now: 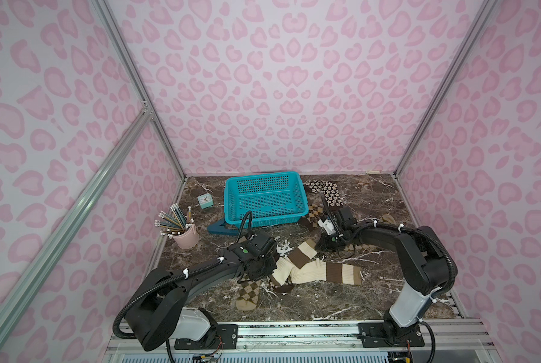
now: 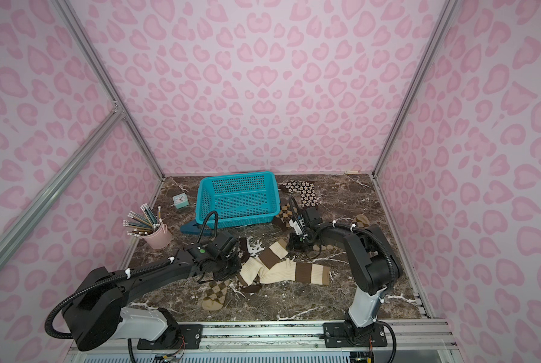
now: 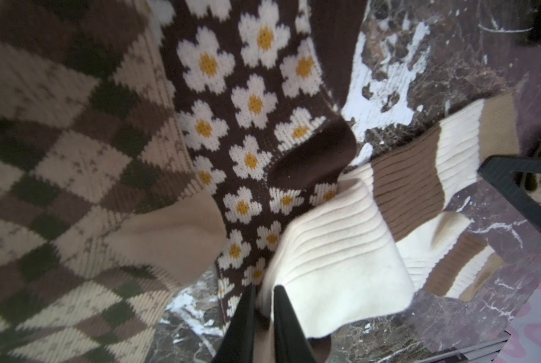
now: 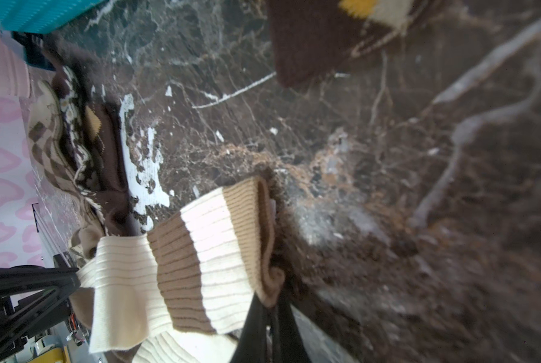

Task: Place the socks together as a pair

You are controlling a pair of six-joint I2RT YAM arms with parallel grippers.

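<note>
A cream-and-brown striped sock (image 1: 300, 257) runs diagonally up toward my right gripper, which is shut at its tan cuff; whether fabric is between the fingertips is unclear. A matching sock (image 1: 337, 272) lies below it. My left gripper has its fingertips close together at the white toe of a striped sock (image 3: 343, 266); whether it is open or shut is hard to tell. Beneath it lie a daisy-patterned sock (image 3: 249, 157) and an argyle sock (image 3: 58, 181).
A teal basket (image 1: 264, 220) stands at the back centre, with more patterned socks (image 1: 327, 190) to its right. A pink pencil cup (image 1: 185, 239) and small clock (image 1: 205, 201) are at the left. Front table edge is clear.
</note>
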